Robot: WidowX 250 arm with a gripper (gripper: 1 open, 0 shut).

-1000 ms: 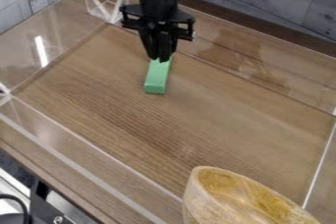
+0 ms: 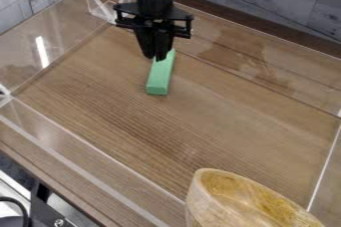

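My black gripper (image 2: 152, 42) hangs at the top centre of the camera view, over a wooden table (image 2: 120, 141). A flat green bar (image 2: 160, 77) lies on the table under it, its far end partly hidden by the gripper. I cannot tell whether the fingers are open or shut, or whether they touch the bar.
A yellow, crumpled-looking curved object (image 2: 246, 199) sits at the bottom right corner. A clear plastic piece (image 2: 103, 4) is at the back left. Black cables lie beyond the lower left edge. The middle and right of the table are otherwise clear.
My gripper has shifted very slightly to the left. The green bar lies where it was.
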